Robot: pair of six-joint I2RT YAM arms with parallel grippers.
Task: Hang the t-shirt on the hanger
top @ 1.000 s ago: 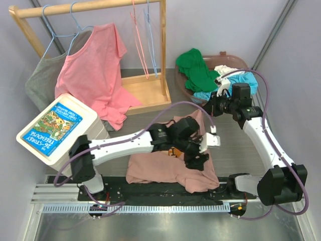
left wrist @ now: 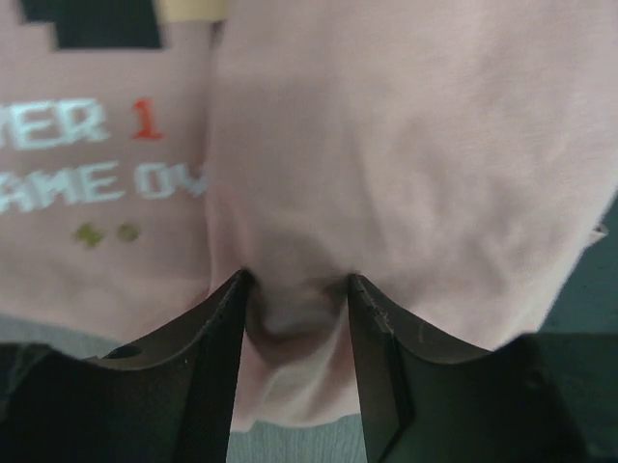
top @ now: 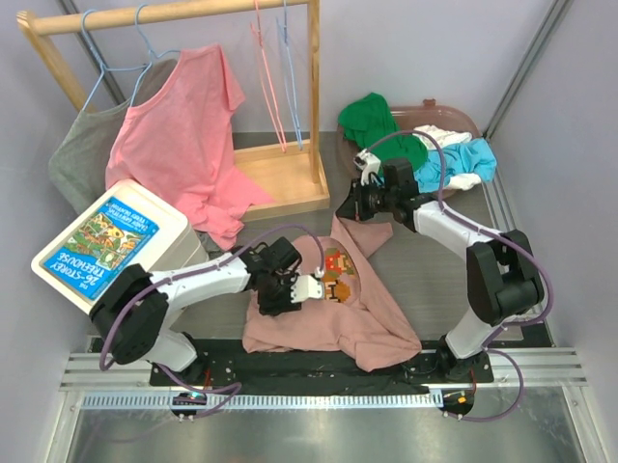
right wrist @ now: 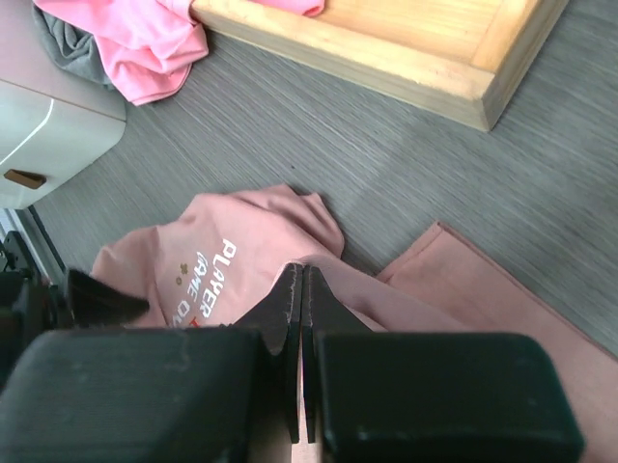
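Note:
The dusty pink t-shirt (top: 319, 328), printed with game figures, lies on the floor between my arms. My right gripper (top: 352, 212) is shut on its upper edge, drawn into a raised fold, also seen in the right wrist view (right wrist: 301, 275). My left gripper (top: 285, 299) is low over the shirt's left part; in the left wrist view its fingers (left wrist: 208, 338) are part open above a crease in the fabric, blurred. Empty pink and blue hangers (top: 288, 87) hang on the wooden rack (top: 193, 10).
A pink shirt (top: 174, 125) and a grey shirt hang on the rack's left. A basket of laundry (top: 381, 135) stands back right. A white bin (top: 106, 251) is at left. Grey floor shows right of the shirt.
My right gripper has moved left with the shirt's edge in it, pulling the fold across. My left gripper has swung left from the shirt's right side to its left part.

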